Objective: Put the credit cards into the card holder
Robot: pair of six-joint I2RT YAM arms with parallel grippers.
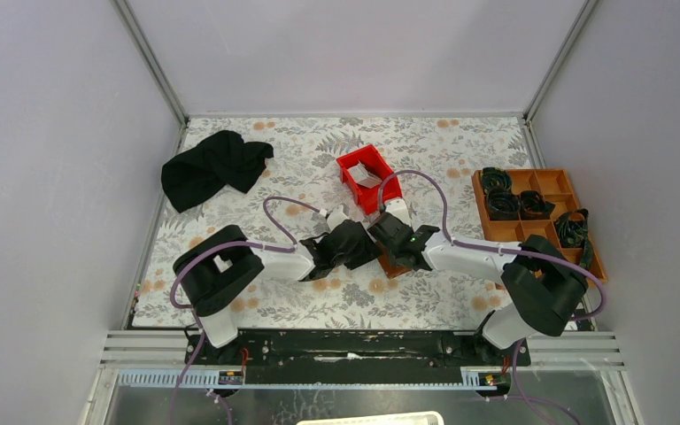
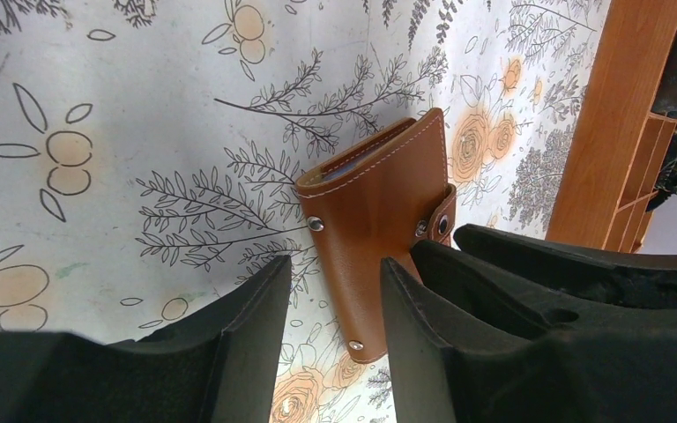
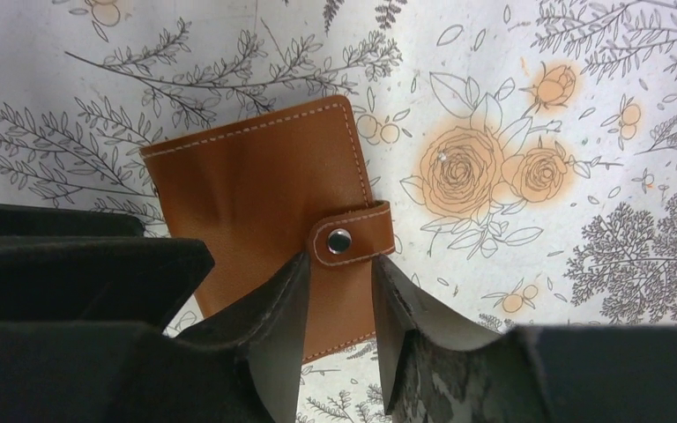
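A brown leather card holder (image 2: 366, 229) lies on the floral mat, its snap strap lying across it; its top edge shows a narrow opening in the left wrist view. My left gripper is part open at the holder's near side, with no item clearly held. My right gripper stands open over the strap end and snap. From above, both grippers (image 1: 359, 248) (image 1: 390, 232) meet over the holder and hide much of it. Loose cards cannot be clearly made out.
A red bin (image 1: 347, 166) with white contents sits behind the grippers. A wooden organizer (image 1: 549, 184) with rolled dark items is on the right, a black cloth (image 1: 212, 168) at back left. The front left mat is clear.
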